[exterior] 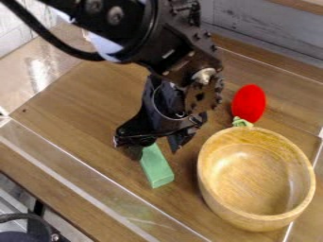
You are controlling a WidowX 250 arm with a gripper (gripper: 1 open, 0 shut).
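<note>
A black gripper (157,140) hangs over a mint-green block (157,167) lying on the wooden surface, its fingertips at the block's upper end. Whether the fingers close on the block is unclear, as the arm hides part of it. A light wooden bowl (252,208) stands to the right of the block. Behind the bowl lies a red object (248,102) with a pale green lower part.
The wooden tabletop (76,113) is clear to the left of the gripper. A pale wall (265,33) runs along the back, and a clear edge strip crosses the front. A black cable loops at the lower left.
</note>
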